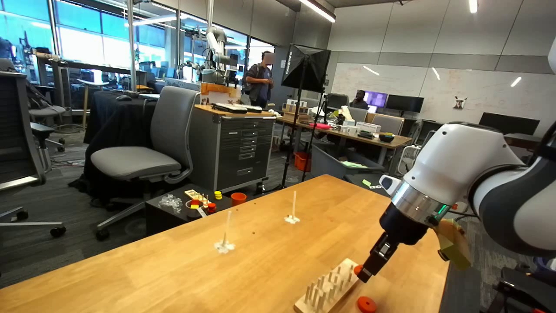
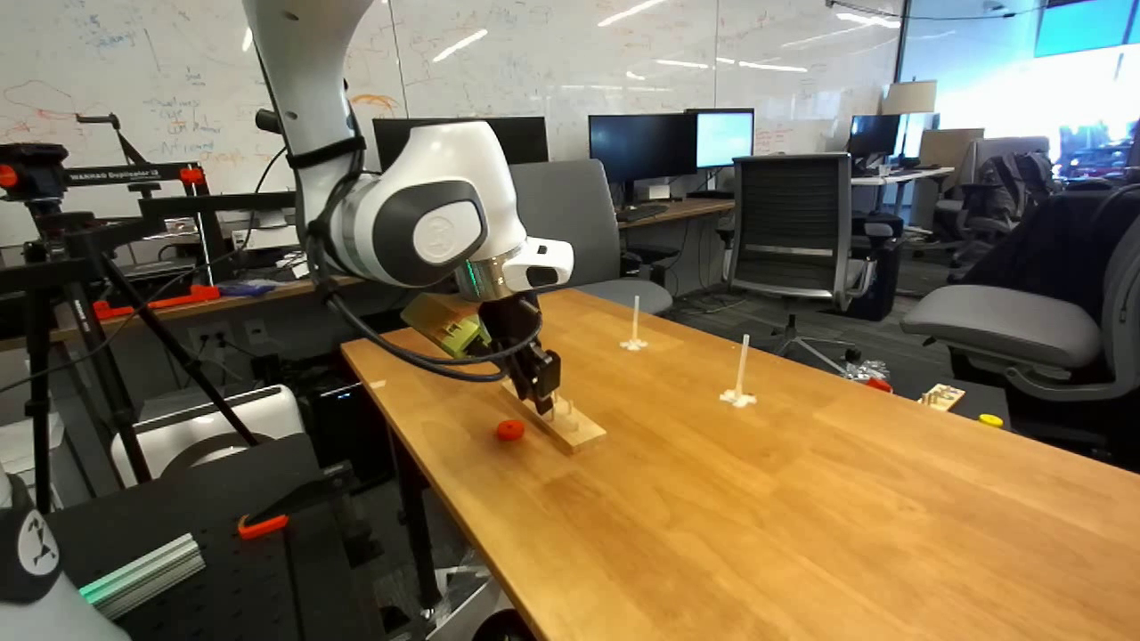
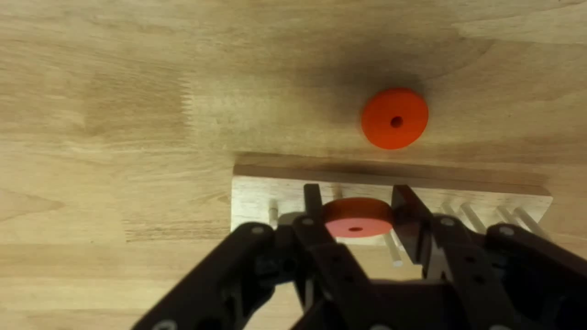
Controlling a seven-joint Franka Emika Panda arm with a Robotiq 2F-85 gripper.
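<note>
In the wrist view, my gripper is shut on an orange-red disc [image 3: 358, 214] with a small centre hole. The disc overlaps the pegged wooden board [image 3: 250, 189] from this angle and appears raised above it. A sliver of the held disc [image 1: 358, 269] shows beside the gripper [image 1: 365, 276] in exterior view 1. Exterior view 2 has the gripper [image 2: 545, 404] near the board [image 2: 582, 434], with the held disc hidden. Another red disc [image 3: 395, 118] with a hole lies flat on the table beside the board.
Two upright pegs, the nearer one [image 1: 226, 234] and the farther one [image 1: 294, 208], stand on white bases on the table [image 1: 172, 261]. Wide bare table lies around them. An orange cup [image 1: 238, 198] sits on a low black surface past the table edge.
</note>
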